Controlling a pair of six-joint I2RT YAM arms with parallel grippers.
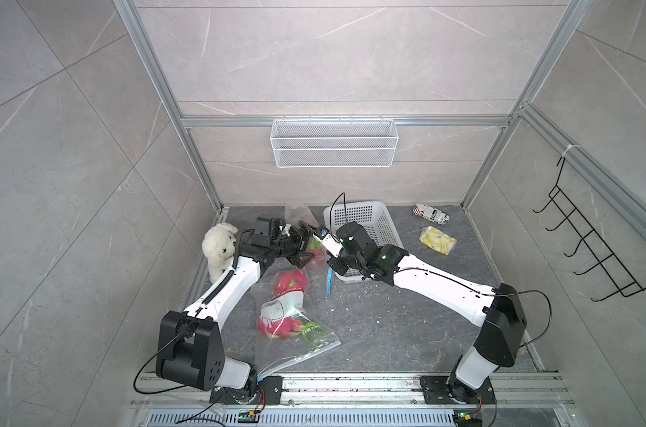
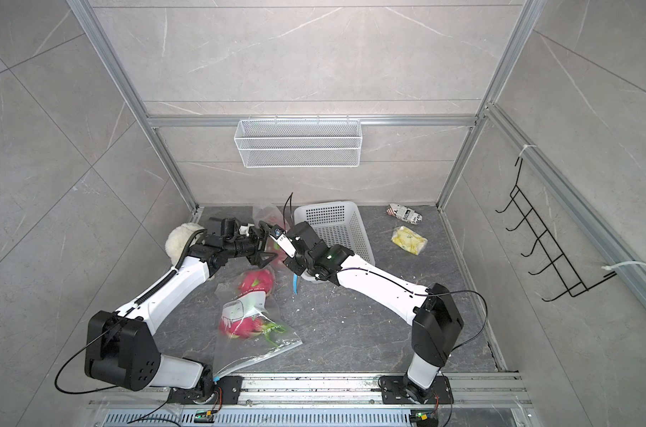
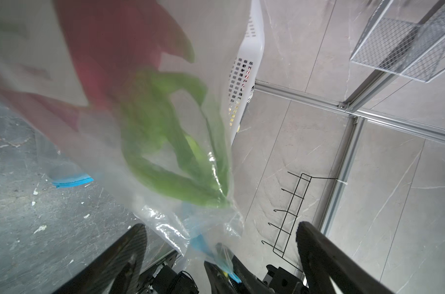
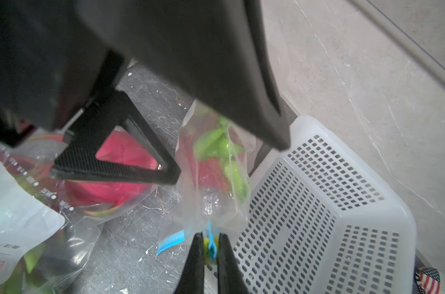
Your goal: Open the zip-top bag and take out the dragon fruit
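A clear zip bag (image 4: 210, 208) with a blue closure hangs near the white basket, a pink dragon fruit (image 4: 205, 171) with green leaf tips inside it. My right gripper is shut on part of the blue zip edge at the bag's mouth. Another stretch of blue zip (image 4: 171, 240) hangs loose beside it. My left gripper stands open, its fingers (image 3: 112, 264) wide apart, with the bag in front of its camera. In the top left view both grippers are close together and partly cover the bag. Whether the zip is parted there, I cannot tell.
Another clear bag (image 1: 280, 352), also holding dragon fruit, lies at the front left. Behind my right arm stands the white basket (image 1: 387, 226). A yellow packet (image 1: 437, 240) and a striped packet (image 1: 430, 213) lie at right. A white plush toy (image 1: 218, 245) sits left.
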